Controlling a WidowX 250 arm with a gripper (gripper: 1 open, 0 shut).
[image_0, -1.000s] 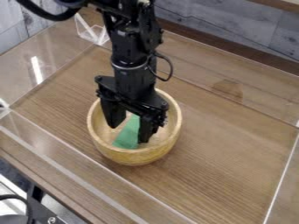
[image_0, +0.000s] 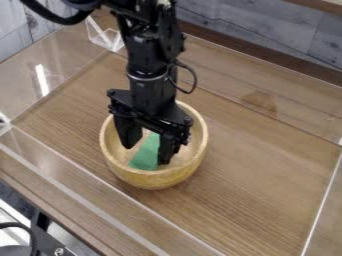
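My black gripper (image_0: 150, 135) hangs over a round wooden bowl (image_0: 154, 175) in the middle of the view, its two fingers spread open and reaching down into the bowl. A green object (image_0: 146, 156) lies in the bowl between the fingers, partly hidden by them. Whether either finger touches it is unclear.
Bare wooden table surface (image_0: 261, 185) surrounds the bowl, with free room to the right and left. A dark brown wooden edge runs along the back right. A clear plastic item (image_0: 107, 30) stands at the upper left, and a dark cable lies at the lower left.
The gripper sits very slightly differently over the bowl, with little other visible movement. The bowl and green object look about the same.
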